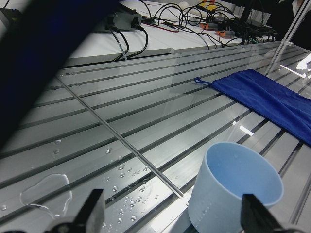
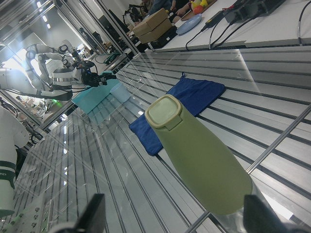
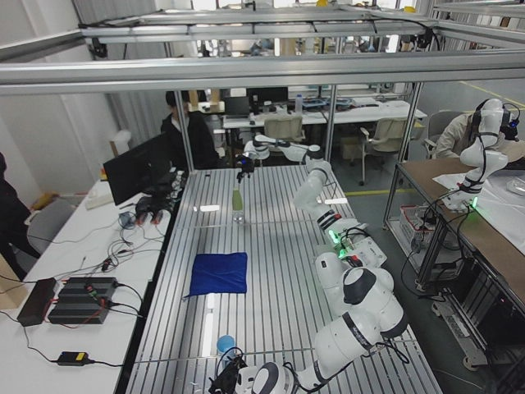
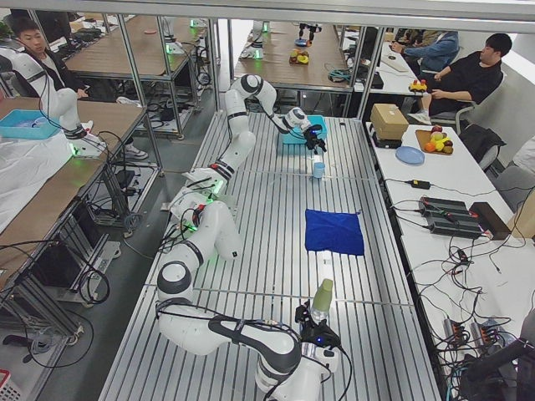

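Note:
A light blue cup (image 1: 223, 184) stands on the slatted table (image 4: 251, 276). My left gripper's fingertips (image 1: 255, 211) are open at it in the left wrist view, the cup near the right finger. A green-lidded clear bottle (image 2: 199, 160) stands at the other end; my right gripper is open just short of it in the right wrist view. A folded blue cloth (image 3: 218, 272) lies between cup and bottle. Water drops and a small puddle (image 1: 46, 194) are beside the cup.
A teal bin (image 4: 292, 146) sits beyond the cup in the camera right view. A side desk (image 3: 82, 345) with power boxes and cables runs along the table. The table around the cloth is clear.

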